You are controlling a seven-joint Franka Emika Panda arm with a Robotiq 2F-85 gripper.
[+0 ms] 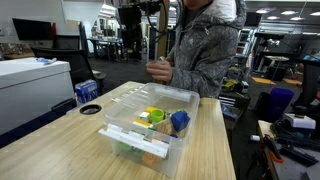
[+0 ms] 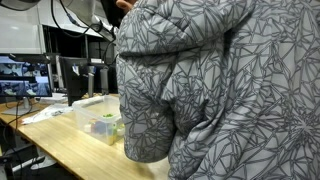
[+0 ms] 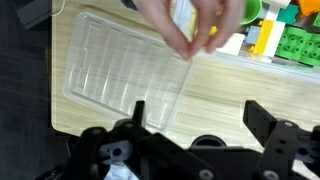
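Note:
My gripper is open, its dark fingers (image 3: 263, 122) wide apart with nothing between them. In exterior view 1 the gripper (image 1: 131, 42) hangs in the air above the table, behind the clear box (image 1: 125, 133). Several colored pieces lie in that box, among them a blue one (image 1: 180, 120). The wrist view looks down on a clear rectangular lid or tray (image 3: 128, 68) at left and green pieces (image 3: 292, 43) at upper right. A person's hand (image 3: 185, 22) reaches in at the top of that view.
The person in a patterned grey jacket (image 1: 205, 50) stands beside the table and blocks much of exterior view 2 with the jacket (image 2: 220, 90). A black round object (image 1: 88, 91) and a white box (image 1: 35, 90) lie left. Bare table (image 1: 60, 150) extends at front left.

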